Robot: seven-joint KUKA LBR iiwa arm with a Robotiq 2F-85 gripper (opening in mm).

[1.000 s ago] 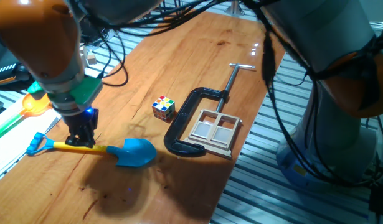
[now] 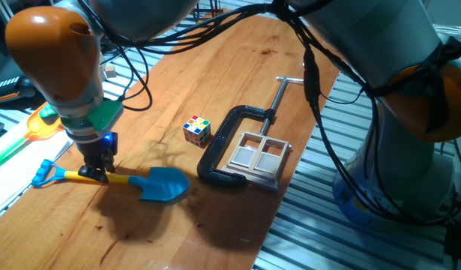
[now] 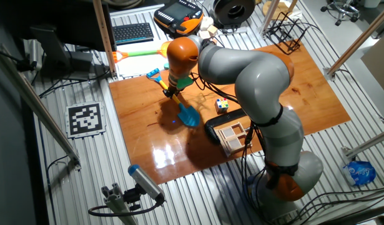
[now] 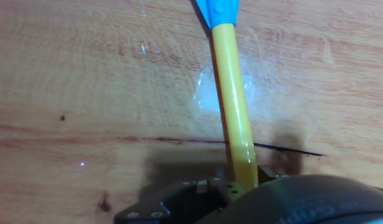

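A toy shovel with a blue blade (image 2: 164,184), yellow shaft (image 4: 235,99) and blue handle (image 2: 47,173) lies on the wooden table. Over the shaft, near its handle end, my gripper (image 2: 100,174) points down. In the wrist view the shaft runs down between the dark fingers, one on each side of it. The hand's housing covers much of the fingers there, and whether they press on the shaft cannot be made out. From exterior view 2, the gripper (image 3: 170,94) sits at the same spot on the shovel (image 3: 189,116).
A puzzle cube (image 2: 196,130) stands to the right of the shovel. Beyond it lie a black C-clamp (image 2: 215,154) and a small wooden window frame (image 2: 261,159). An orange-and-green toy (image 3: 142,54) rests off the table's far side. Bare table (image 3: 154,150) extends in front of the shovel.
My gripper has come down slightly onto the yellow shaft, and the arm has shifted a little with it. The shovel, cube, clamp and wooden frame show no visible movement.
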